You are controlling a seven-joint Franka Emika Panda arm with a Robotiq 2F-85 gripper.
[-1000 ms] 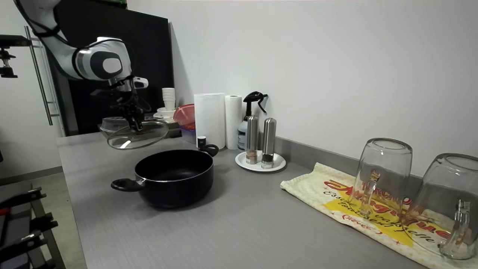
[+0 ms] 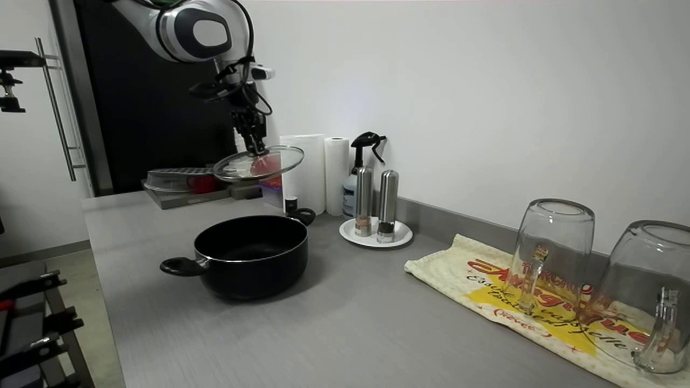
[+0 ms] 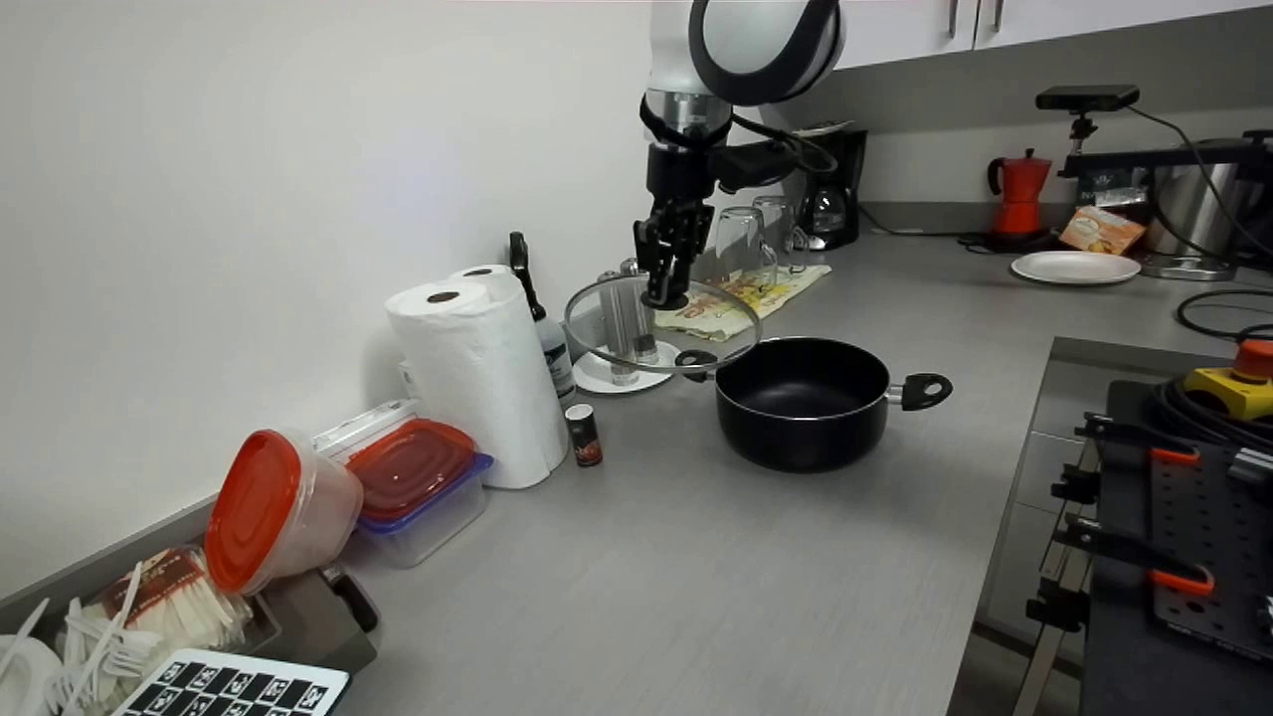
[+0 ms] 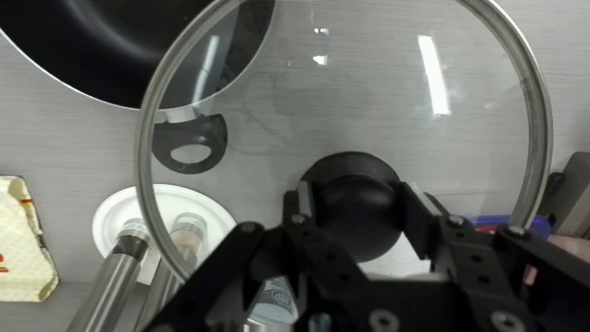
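My gripper is shut on the black round knob (image 4: 362,221) of a clear glass lid (image 2: 284,169) with a metal rim. The lid hangs in the air, roughly level, knob upward. Below it on the counter stands a black two-handled pot (image 2: 252,258), uncovered and looking empty where its inside shows. In the wrist view the pot (image 4: 105,50) lies at the upper left, and the lid's rim overlaps only its edge and one handle (image 4: 191,146). From the second exterior view, the gripper (image 3: 668,292) is on the paper-roll side of the pot (image 3: 800,412).
Paper towel rolls (image 3: 477,370), a spray bottle (image 2: 350,191) and a small dark jar (image 3: 584,435) stand near the wall. Two metal grinders (image 2: 386,200) rest on a white plate (image 2: 401,234). Upturned glass mugs (image 2: 553,252) sit on a towel (image 2: 446,265). The front counter is clear.
In the first exterior view, the arm and held lid have moved right and up, from left of the pot to in front of the paper rolls. The pot has stayed put.
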